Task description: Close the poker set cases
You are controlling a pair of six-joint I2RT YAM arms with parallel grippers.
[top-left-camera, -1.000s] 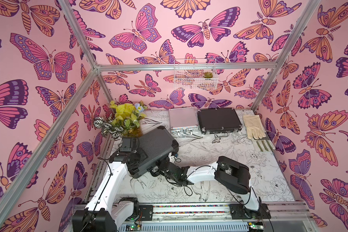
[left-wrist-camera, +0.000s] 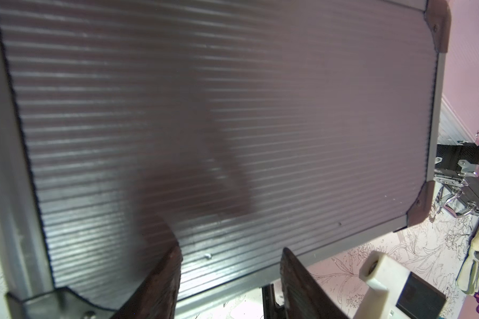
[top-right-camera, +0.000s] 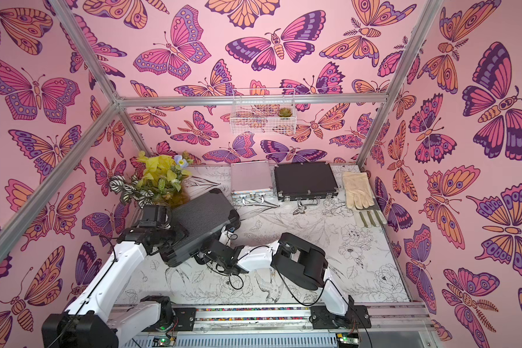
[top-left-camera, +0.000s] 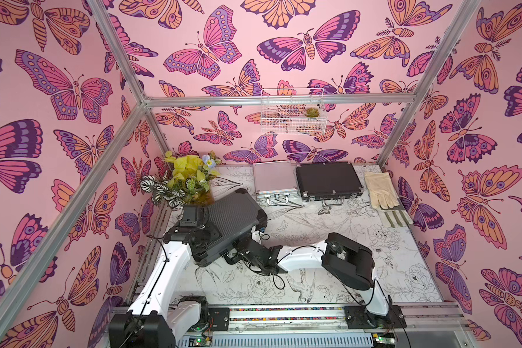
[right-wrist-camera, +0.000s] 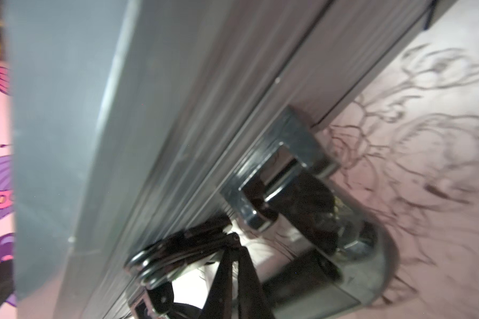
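A dark ribbed case [top-left-camera: 232,214] lies closed at an angle on the left of the table. My left gripper is above it, its fingertips apart over the lid near the rim; whether they grip anything is hidden. My right gripper is at the case's front side, fingertips together, beside the carrying handle, with nothing seen between them. At the back stand a closed pink-silver case [top-left-camera: 275,174] and a closed black case [top-left-camera: 329,177].
Yellow flowers and foliage [top-left-camera: 185,174] stand at the back left, close to the dark case. Gloves [top-left-camera: 380,191] lie at the back right. The table's middle right is clear.
My right arm has shifted slightly near the case's front side. The case and left arm look unchanged.
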